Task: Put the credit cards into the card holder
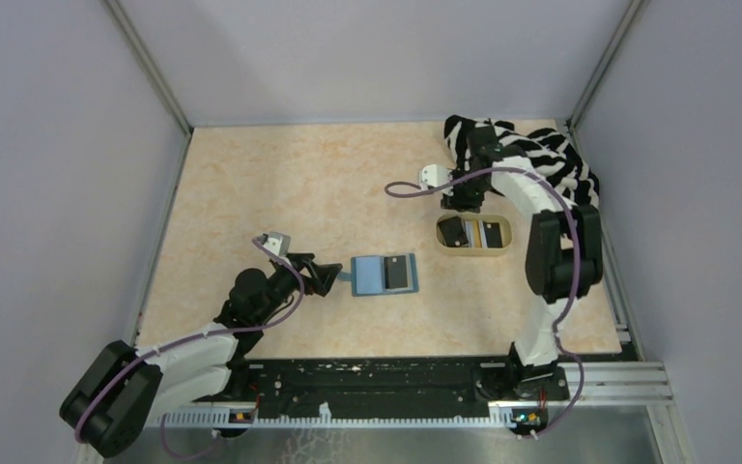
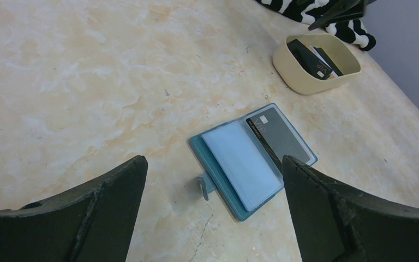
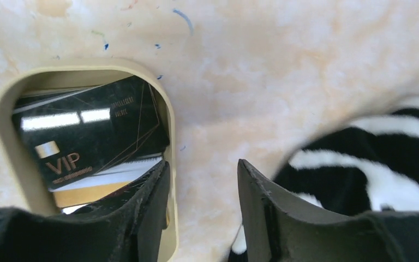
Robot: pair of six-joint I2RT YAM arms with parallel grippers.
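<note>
The blue card holder (image 1: 369, 275) lies open on the table, its tab pointing left. A black VIP card (image 2: 277, 131) rests on the holder's right half. Several cards, with a black VIP card (image 3: 95, 128) on top, sit in a beige tray (image 1: 474, 252) farther right. In the right wrist view the right gripper is part open beside the tray's wall, with bare table between its fingertips and nothing held. Left of the holder, the left gripper stands open and empty above the table.
A black-and-white striped cloth (image 1: 560, 159) lies bunched in the far right corner, close to the right gripper. The table (image 1: 299, 184) is clear at the far left and centre. Walls close it in on the sides and back.
</note>
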